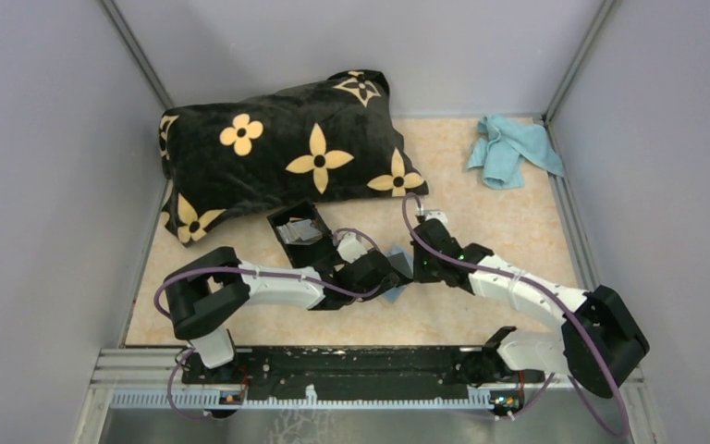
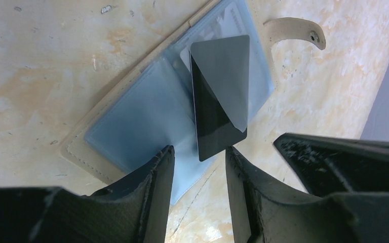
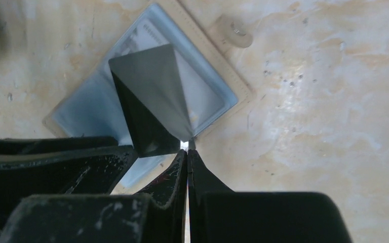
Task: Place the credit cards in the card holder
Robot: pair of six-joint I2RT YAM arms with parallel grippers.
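The open card holder, beige-edged with blue clear pockets (image 2: 137,116), lies flat on the table. A black and grey card (image 2: 220,81) rests slantwise over its pockets; whether any edge is tucked in, I cannot tell. My left gripper stands part open at the card's near corner, nothing visibly clamped between its fingers. In the right wrist view my right gripper is shut just below the card's lower right corner, with nothing seen between its tips. From above, both grippers largely cover the holder (image 1: 393,295) and card.
A black box (image 1: 282,220) holding several cards (image 1: 299,231) sits behind the left arm. Farther back lies a large black pillow (image 1: 277,153) with yellow flowers. A teal cloth (image 1: 508,153) is at the back right. Bare table extends to the holder's right.
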